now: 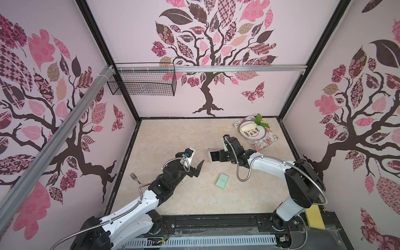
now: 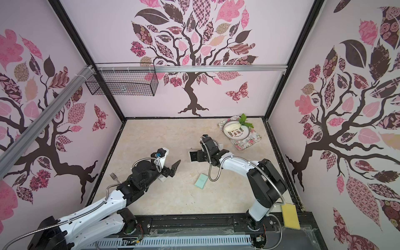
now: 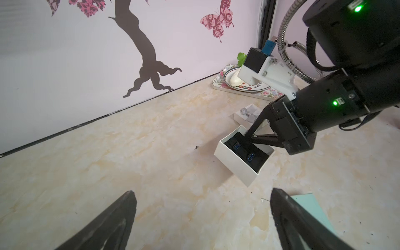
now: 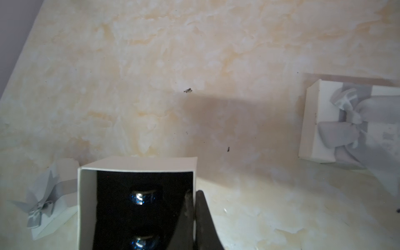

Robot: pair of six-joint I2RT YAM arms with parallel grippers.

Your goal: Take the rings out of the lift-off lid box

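Note:
An open white box (image 3: 233,162) with a black insert (image 4: 112,208) is held by one wall. My right gripper is shut on that wall, one finger inside and one outside. Two shiny blue rings, a farther ring (image 4: 143,197) and a nearer ring (image 4: 145,242), sit in slots in the insert. The opening faces up; whether the base touches the table cannot be told. My left gripper stands open and empty, apart from the box to its right. A white ribboned piece lies beyond the box in the left wrist view.
A second white ribboned piece (image 4: 58,200) lies on the table by the left arm. A pale green pad (image 1: 222,180) lies in front, a fork (image 1: 134,177) at left. A plate (image 1: 252,130) on a floral tray stands back right. The back-left table is clear.

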